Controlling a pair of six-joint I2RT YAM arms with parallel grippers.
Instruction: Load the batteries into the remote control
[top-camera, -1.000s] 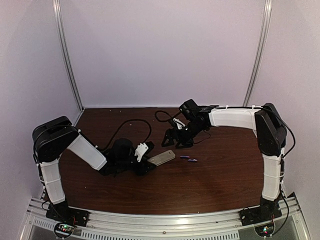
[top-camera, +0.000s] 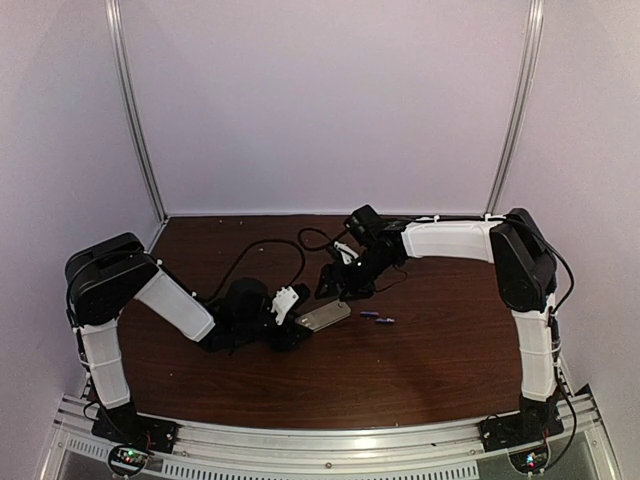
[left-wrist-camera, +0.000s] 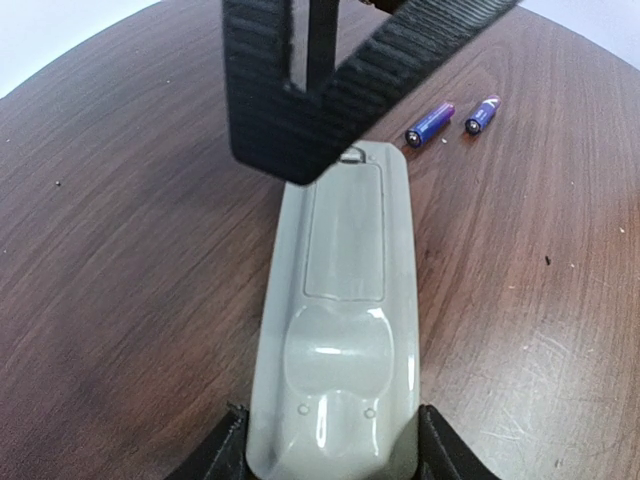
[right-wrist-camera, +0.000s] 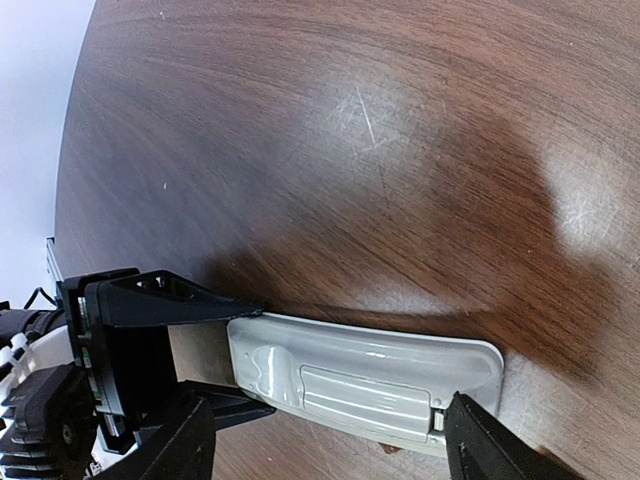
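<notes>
A pale grey remote control lies back side up, its battery cover in place with a small latch at the far end. My left gripper is shut on the near end of the remote, one finger against each side. Over the remote's other end hovers my right gripper, its fingers spread and nothing held between them. Two small purple-blue batteries rest on the table to the right of the remote.
Dark wooden table is bare in front and at right. Black cables loop behind the arms. Both grippers stand close together around the remote.
My right gripper has moved left and slightly toward the front, over the remote's far end. The left arm, the remote and the batteries look unmoved.
</notes>
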